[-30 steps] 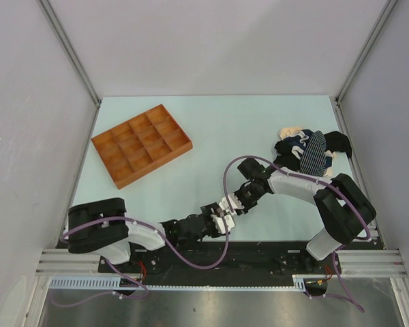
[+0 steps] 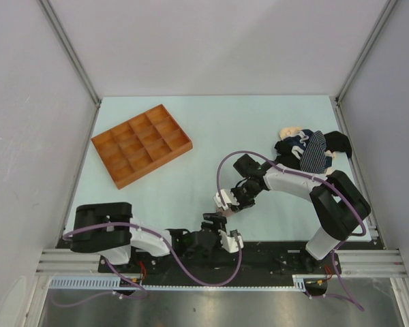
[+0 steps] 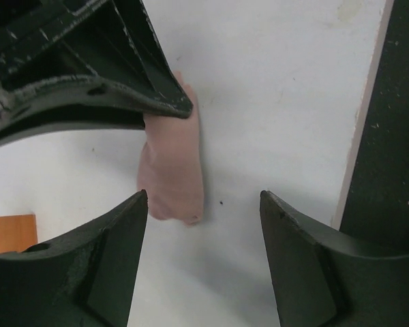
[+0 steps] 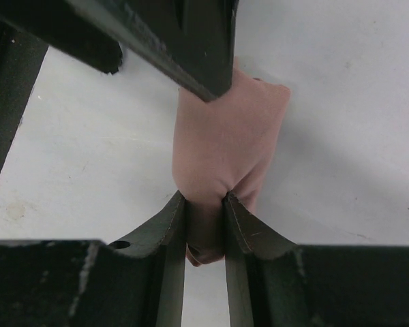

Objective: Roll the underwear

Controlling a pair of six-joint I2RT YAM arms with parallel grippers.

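A pink piece of underwear (image 2: 225, 210) lies long and narrow on the white table between my grippers. In the right wrist view my right gripper is shut on the near end of the pink cloth (image 4: 228, 136). Part of the other arm's dark gripper hangs over the cloth's far part in that view. My left gripper stands open at one end of the cloth (image 3: 170, 170) in the left wrist view, where the other gripper's fingertips hold or press the opposite end.
An empty wooden compartment box (image 2: 119, 146) sits at the back left. A pile of folded dark, striped and beige clothing (image 2: 313, 150) lies at the back right. The back middle of the table (image 2: 211, 122) is clear; its dark front edge runs just below the grippers.
My left arm has moved slightly to the lower right. My right gripper has shifted slightly left and stays at the cloth.
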